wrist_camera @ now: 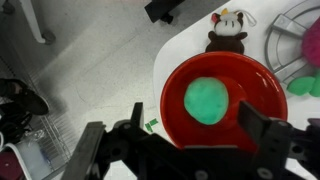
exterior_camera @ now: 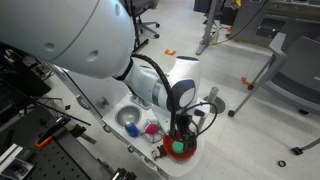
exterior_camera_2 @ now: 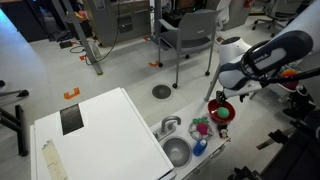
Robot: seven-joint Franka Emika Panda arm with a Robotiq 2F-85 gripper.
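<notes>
A green ball-like object [wrist_camera: 206,100] lies inside a red bowl [wrist_camera: 178,92] in the wrist view. My gripper stands open above the near part of that bowl, its dark fingers [wrist_camera: 122,145] apart with no object held between them. From exterior view 1, the gripper [exterior_camera: 180,135] is over the bowl [exterior_camera: 179,156], and the green object [exterior_camera: 179,147] shows below it. The arm partly covers the bowl in exterior view 2, where the green object [exterior_camera_2: 223,113] is still visible. How far the fingertips are from the object is hard to tell.
A small dark plush toy [wrist_camera: 226,38] sits just beyond the bowl. Pink and green items [exterior_camera: 152,129], a blue object [exterior_camera: 131,129] and a metal sink [exterior_camera: 128,115] with a faucet are nearby. The white counter [exterior_camera_2: 95,140] holds several objects.
</notes>
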